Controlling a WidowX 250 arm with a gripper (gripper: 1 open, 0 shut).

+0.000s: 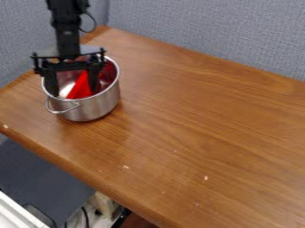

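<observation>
A steel pot [86,109] with a wire handle stands at the left of the wooden table. A red object [81,88] lies inside it. My black gripper [73,85] is open and lowered into the pot, its two fingers on either side of the red object or near it; whether they touch it cannot be told. The gripper hides part of the red object and the back of the pot.
The table is clear to the right and front of the pot. The table's left edge runs close to the pot. Grey padded walls [226,31] stand behind.
</observation>
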